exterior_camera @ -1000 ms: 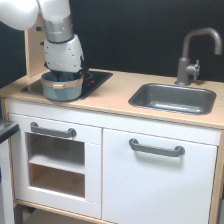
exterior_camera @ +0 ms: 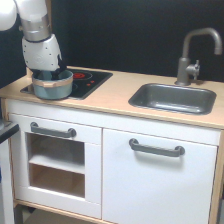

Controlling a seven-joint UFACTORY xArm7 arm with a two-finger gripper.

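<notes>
The white arm reaches down at the upper left, its dark gripper [exterior_camera: 46, 73] at the blue-grey pot [exterior_camera: 52, 90]. The fingers overlap the pot's rim and opening, too small and dark to show whether they are open or shut. I cannot tell whether they grip the pot. The pot stands upright at the left part of the black stovetop [exterior_camera: 100, 77], near the counter's left end. I cannot tell whether its bottom touches the surface.
A red-marked burner [exterior_camera: 82, 76] shows right of the pot. Bare wooden counter [exterior_camera: 120, 90] separates the stove from the metal sink [exterior_camera: 172, 98] with its tall faucet [exterior_camera: 186, 55]. Below are an open-shelved compartment [exterior_camera: 58, 155] and a white cabinet door [exterior_camera: 155, 180].
The arm and the pot have both shifted left, uncovering more of the burner. The sink, faucet and cabinets look the same.
</notes>
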